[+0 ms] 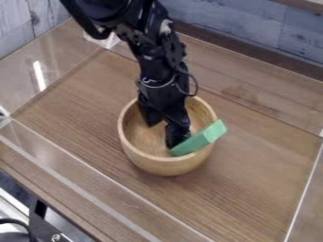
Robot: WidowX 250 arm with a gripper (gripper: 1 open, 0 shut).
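Note:
A wooden bowl (142,151) sits on the wooden table near the middle of the view. My black gripper (168,129) reaches down from the top into the bowl, its lower end beside a flat mint-green object (202,133) that leans on the bowl's right side and sticks up over the rim. Whether the fingers are open or shut on that object I cannot tell.
The table (76,113) is bare around the bowl. A grey-blue plank wall (252,38) runs along the back. Black cables show at the bottom left corner.

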